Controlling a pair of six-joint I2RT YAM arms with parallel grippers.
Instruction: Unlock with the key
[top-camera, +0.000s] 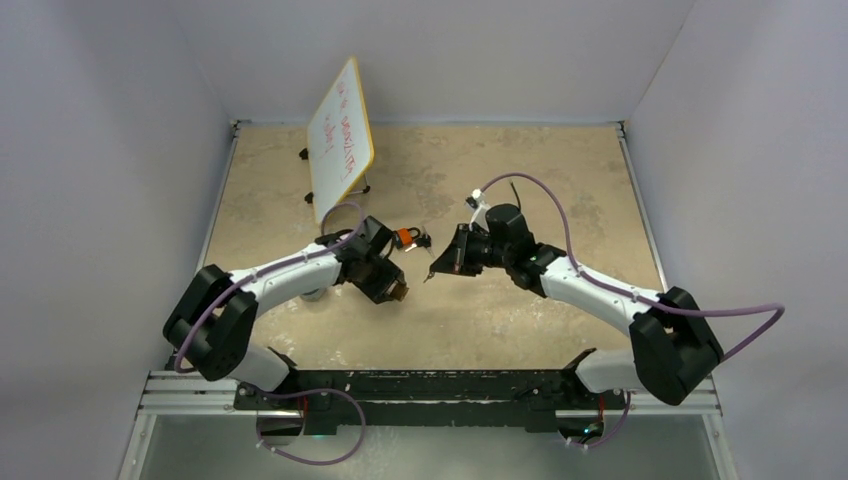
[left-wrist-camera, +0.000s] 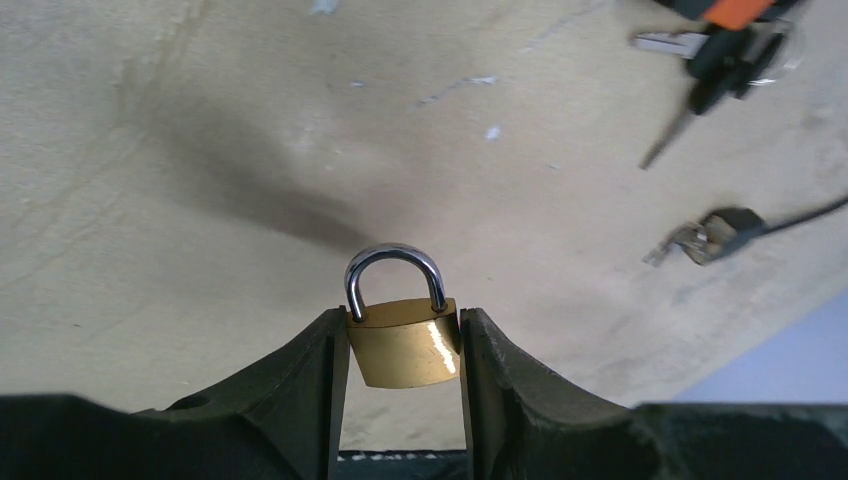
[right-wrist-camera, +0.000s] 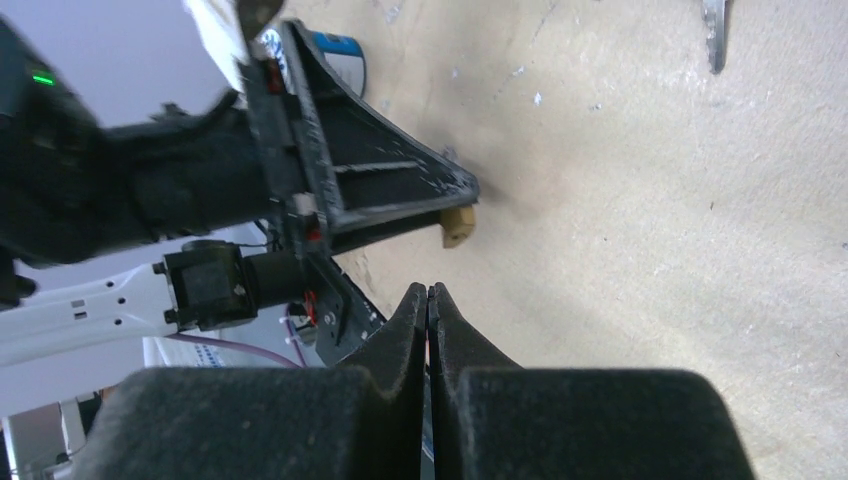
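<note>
A brass padlock (left-wrist-camera: 400, 340) with a steel shackle sits held upright between the fingertips of my left gripper, shackle loop uppermost; from the top it appears just left of centre. My right gripper is shut, nothing visible between its fingers, a short way right of the padlock. A key bunch with an orange fob (top-camera: 405, 237) lies on the table behind the grippers; in the left wrist view a silver key (left-wrist-camera: 660, 42) shows beside it. Another dark-headed item with metal pieces (left-wrist-camera: 715, 237) lies nearby, too blurred to name.
A whiteboard (top-camera: 340, 135) with red writing stands at the back left. A can (right-wrist-camera: 340, 62) is partly hidden by the left arm. The table (top-camera: 540, 340) is clear at the front middle and back right.
</note>
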